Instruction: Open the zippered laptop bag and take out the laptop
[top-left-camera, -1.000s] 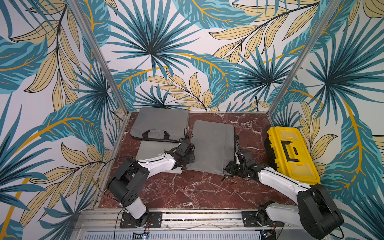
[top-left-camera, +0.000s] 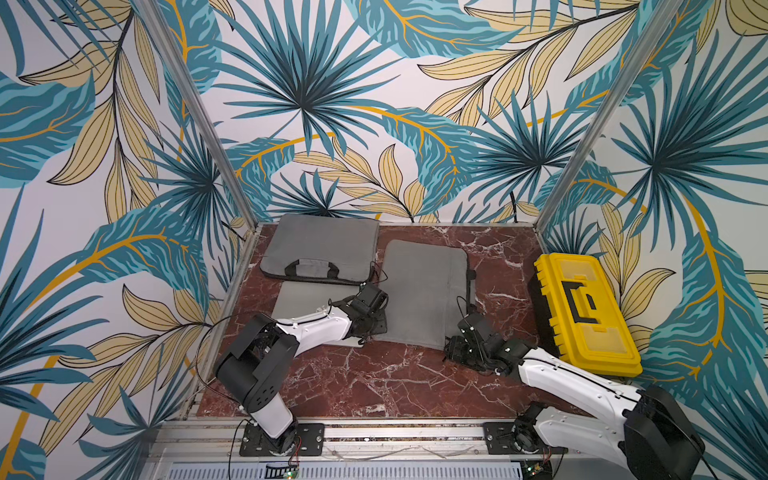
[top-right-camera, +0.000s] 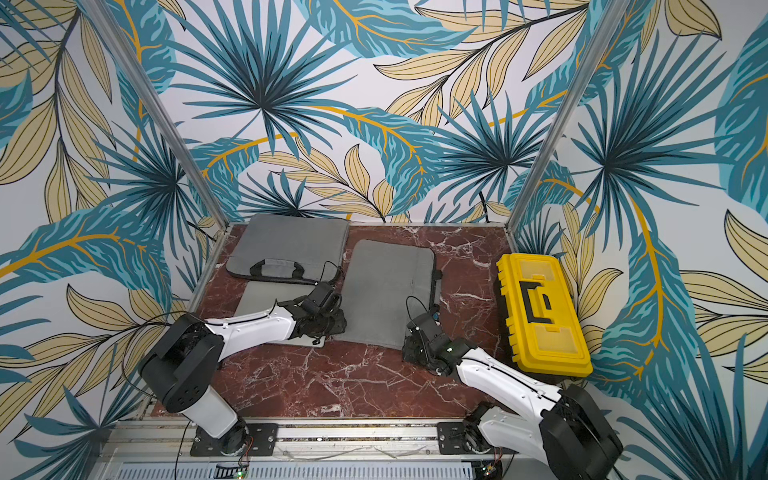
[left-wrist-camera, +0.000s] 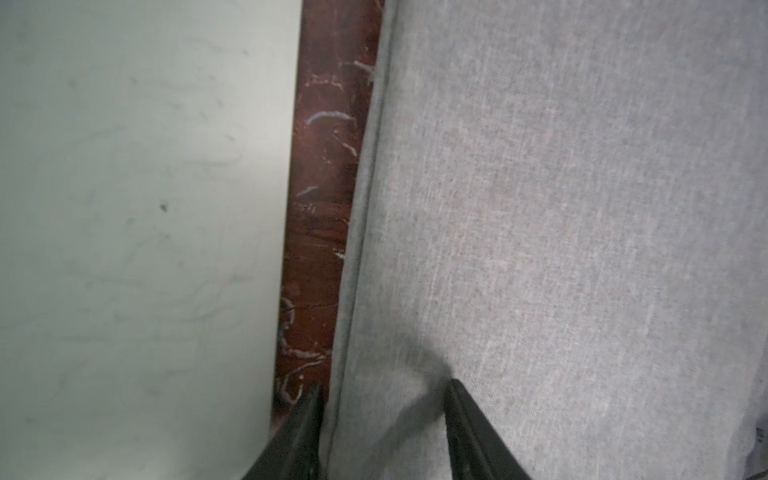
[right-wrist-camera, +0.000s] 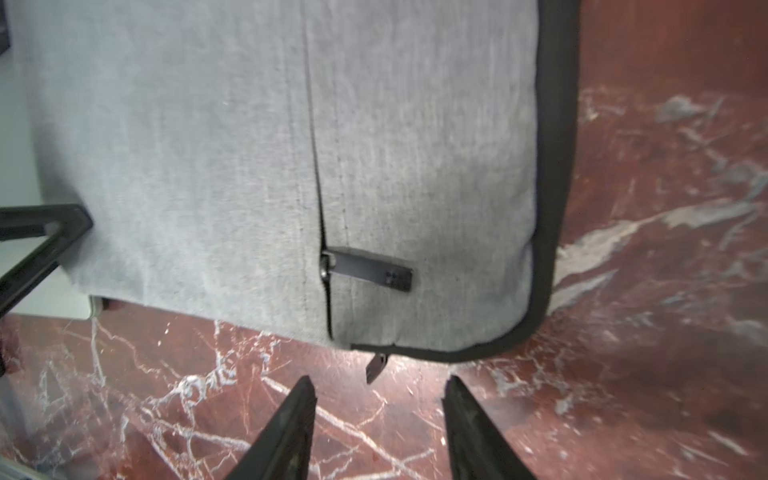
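The grey laptop bag (top-left-camera: 417, 288) lies flat at mid-table, with a black-edged side on the right. In the right wrist view, zipper pulls (right-wrist-camera: 364, 269) show near its front corner. My left gripper is part open, its fingers at the bag's left edge; whether fabric is pinched is unclear. My right gripper is open below the bag's front right corner, with nothing visible between its fingers. A pale flat slab (left-wrist-camera: 136, 224), perhaps a laptop, lies left of the bag, partly under my left arm.
A second grey bag with handles (top-left-camera: 318, 244) lies at the back left. A yellow toolbox (top-left-camera: 596, 328) stands at the right edge, near my right arm. Bare marble shows along the front of the table.
My right gripper has shifted down and toward the near side, off the bag's front right corner. My left gripper has stayed about in place at the bag's left edge.
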